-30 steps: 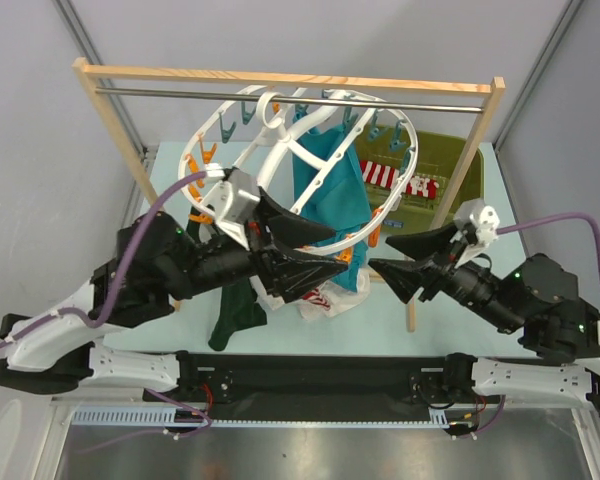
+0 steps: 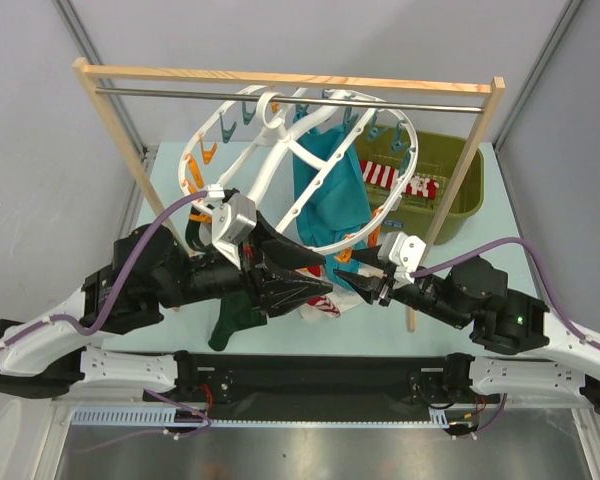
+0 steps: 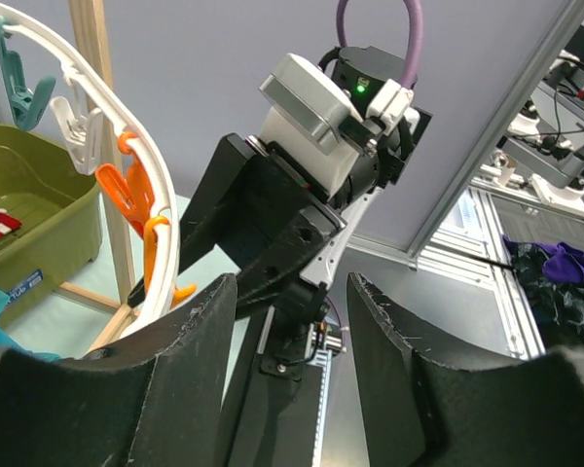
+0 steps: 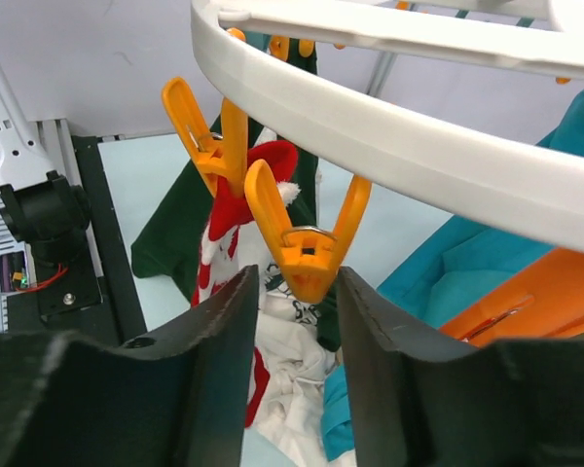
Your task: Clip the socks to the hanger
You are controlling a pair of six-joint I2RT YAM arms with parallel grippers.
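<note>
The round white hanger [image 2: 272,172] hangs from the rack, ringed with clips. At its front rim, my right gripper [image 2: 354,273] stands part open, its fingertips [image 4: 236,302] on either side of the lower end of an orange clip [image 4: 308,255]. A red-and-white sock [image 4: 214,248] hangs by another orange clip [image 4: 214,146]. Dark green socks [image 2: 238,315] and teal socks [image 2: 330,190] also hang from the ring. My left gripper [image 2: 305,280] is open in front of the rim; only background shows between its fingers in the left wrist view.
A green bin [image 2: 450,190] with red-and-white striped socks stands at the back right. The wooden rack's right post [image 2: 467,160] rises beside it. Both grippers are close together at the ring's front.
My right gripper has moved left to the front of the ring and its fingers have narrowed round the clip. The left gripper has drawn back slightly to the left.
</note>
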